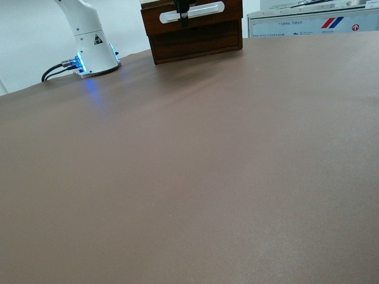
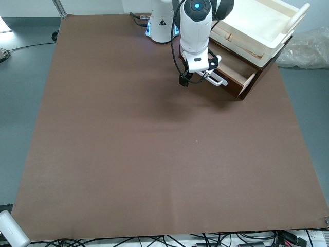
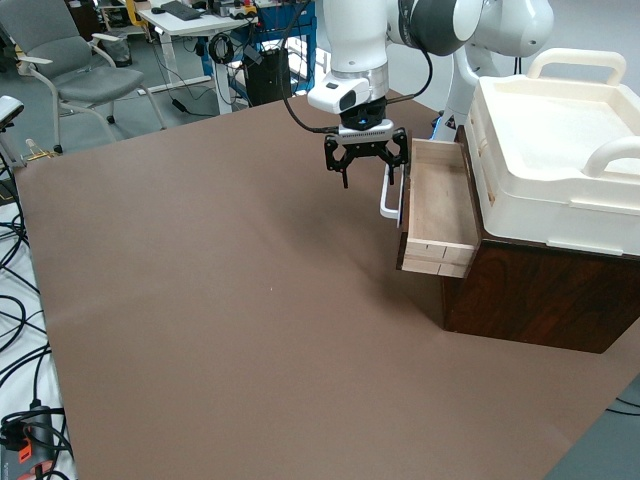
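My black gripper point(image 3: 368, 168) hangs at the front of a dark wooden drawer unit point(image 3: 540, 300) at the back right of the table, by the white handle point(image 1: 207, 9) of a pulled-out drawer point(image 3: 440, 200). The drawer's pale interior shows empty in the right view. A white plastic tray point(image 3: 545, 140) sits on top of the unit. In the top view only the gripper's lower part point(image 1: 182, 12) shows, in front of the handle. I cannot tell whether anything is between the fingers.
The brown table point(image 2: 164, 154) is otherwise clear. The arm's base point(image 1: 95, 56) stands at the back left of the top view, beside the drawer unit. Cables run along the table's near edge in the left view.
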